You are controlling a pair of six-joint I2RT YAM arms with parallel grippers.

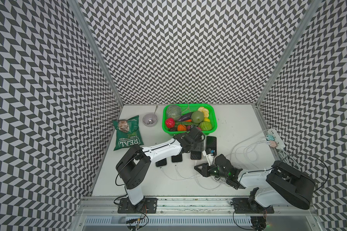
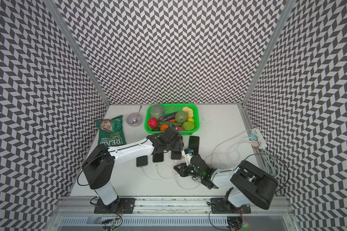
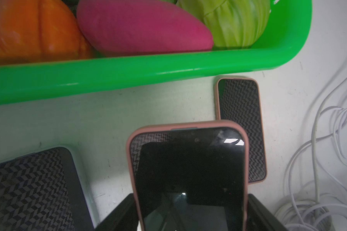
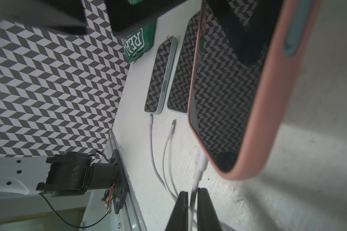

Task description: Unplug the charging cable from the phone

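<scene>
A phone in a pink case (image 3: 189, 165) is raised off the table, my left gripper shut on its two long sides. In the right wrist view the same phone (image 4: 227, 115) tilts close to the lens. A white charging cable (image 4: 200, 165) runs into its bottom edge. My right gripper is just below the plug, its fingers (image 4: 207, 211) on either side of the cable with a narrow gap; I cannot make out firm contact. From above, the right gripper (image 1: 198, 168) sits low in front of the phone (image 1: 195, 155).
Another pink-cased phone (image 3: 242, 127) lies behind to the right. To the left lie more phones, one with a cable (image 4: 151, 127) at its end, and a loose cable plug (image 4: 172, 125). A green basket (image 1: 215, 123) borders the back; coiled cables (image 1: 254, 154) lie right.
</scene>
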